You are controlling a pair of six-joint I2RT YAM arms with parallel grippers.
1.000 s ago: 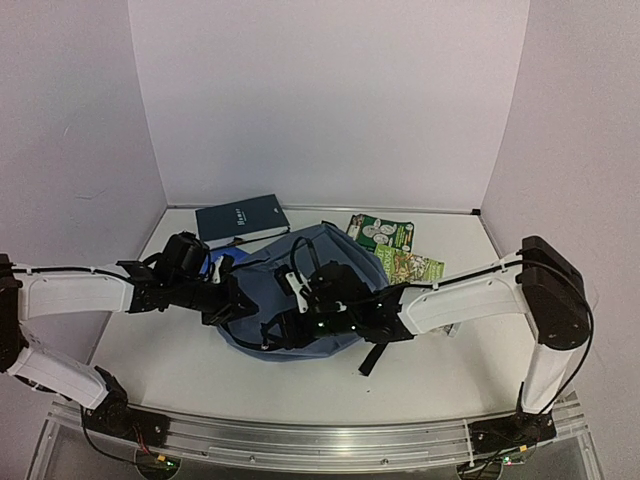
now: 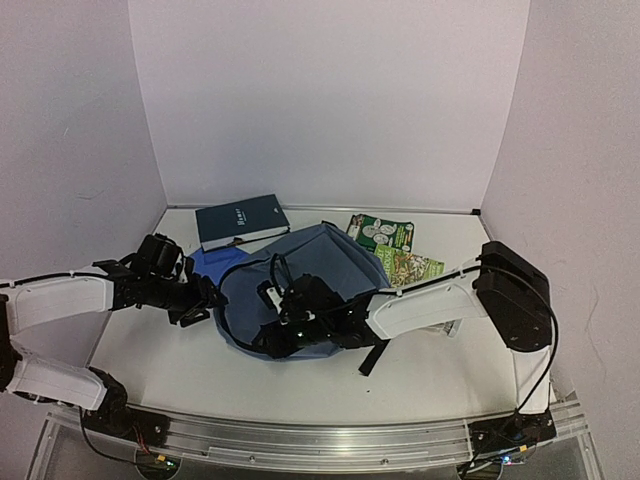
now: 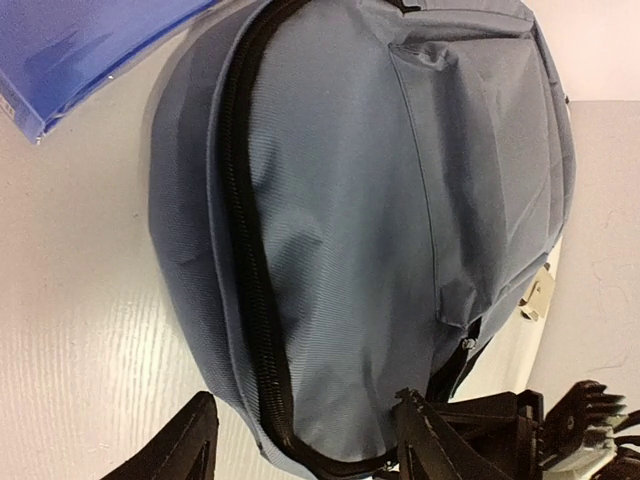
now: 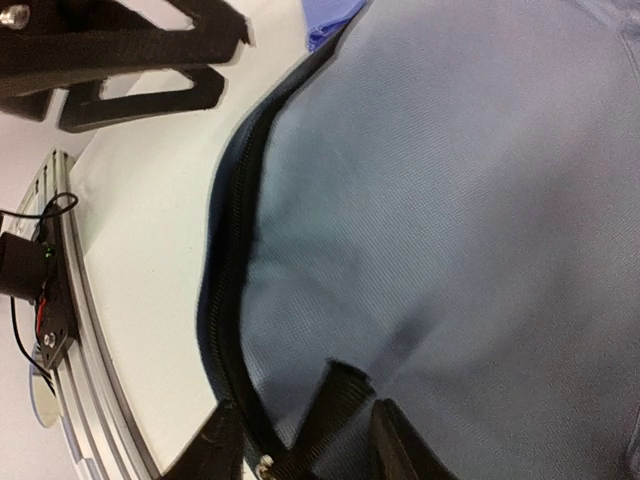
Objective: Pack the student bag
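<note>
The grey-blue bag lies in the middle of the table, its dark zipper curving along its left and front edge. My left gripper stands at the bag's left side; in its wrist view the fingers are wide apart with nothing held. At the bag's front left edge is my right gripper, its fingers apart. A black tab shows in the gap between them, lying over the bag by the zipper, and no grip on it is visible.
A dark blue book lies behind the bag, and a blue folder partly shows at its left. Two green booklets are at the back right. A black strip lies in front. The front table strip is mostly clear.
My left gripper has drawn back to the left, away from over the bag. The right arm has shifted left along the bag's front edge. The bag stays roughly in place.
</note>
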